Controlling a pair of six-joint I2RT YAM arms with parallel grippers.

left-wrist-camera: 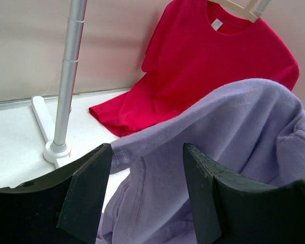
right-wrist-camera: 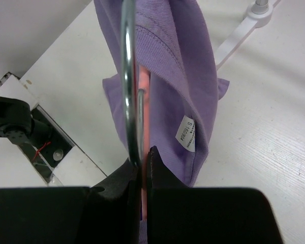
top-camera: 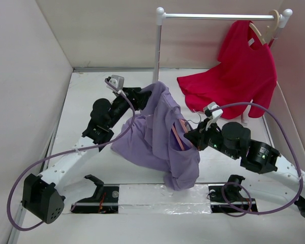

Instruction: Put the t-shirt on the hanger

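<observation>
The purple t-shirt (top-camera: 157, 142) hangs bunched between the arms, a pink hanger (top-camera: 177, 136) inside it. My left gripper (top-camera: 145, 96) is at the shirt's upper left; in the left wrist view its fingers stand apart at a raised fold (left-wrist-camera: 203, 114), and whether they touch it is unclear. My right gripper (top-camera: 192, 136) is shut on the hanger, whose pink body (right-wrist-camera: 145, 122) and metal hook (right-wrist-camera: 129, 81) rise from the fingers in the right wrist view, with a size label (right-wrist-camera: 185, 133) on the shirt behind.
A metal rail (top-camera: 218, 16) stands at the back, a red shirt (top-camera: 234, 76) on a hanger at its right end. The left post (top-camera: 157, 46) is behind the purple shirt. Floor is clear at the left.
</observation>
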